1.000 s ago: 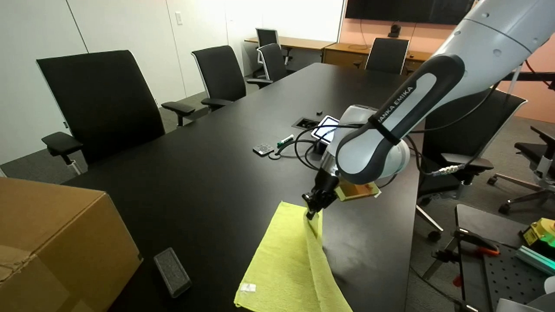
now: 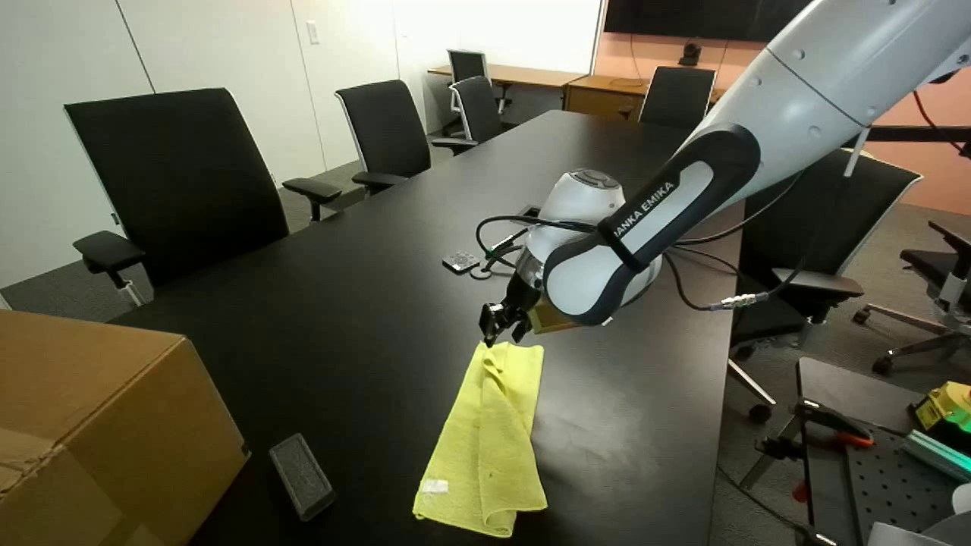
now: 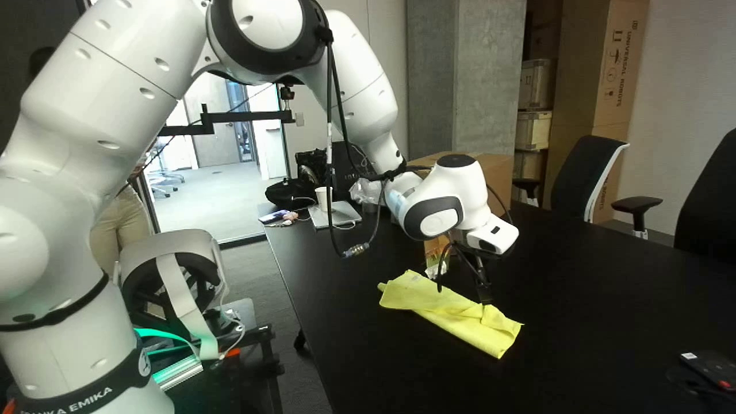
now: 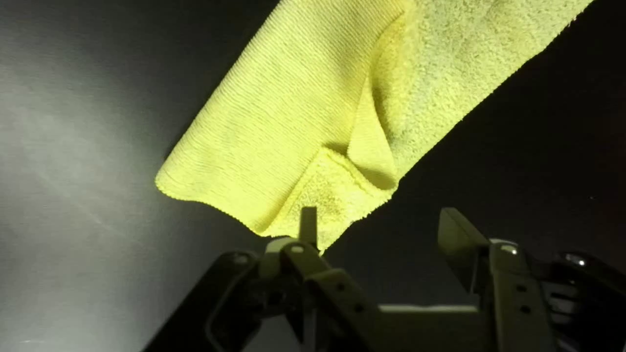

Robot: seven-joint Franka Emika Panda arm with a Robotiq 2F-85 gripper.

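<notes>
A yellow cloth (image 2: 491, 446) lies on the black table, folded lengthwise, with a creased flap at its end by the gripper. In the wrist view that flap of cloth (image 4: 334, 187) lies just beyond the fingers. My gripper has its two fingertips well apart, and dark table shows between them, with the cloth's corner beside one of them. One of the fingertips (image 4: 308, 223) overlaps the cloth's corner in the picture; whether they touch cannot be told. From outside, the gripper (image 2: 506, 335) stands at the far end of the cloth. The cloth (image 3: 452, 314) appears rumpled beneath the hand in the second exterior view.
A cardboard box (image 2: 109, 428) and a dark eraser-like block (image 2: 302, 475) stand left of the cloth. A small black device (image 2: 460, 262) lies beyond the gripper. Partly behind the hand is a small yellow box (image 2: 551, 318). Table to the cloth's right is clear.
The gripper has moved left in the first exterior view, and the cloth's right side is now folded over to the left. Earlier, the gripper was at the cloth's raised edge; now its fingers are apart.
</notes>
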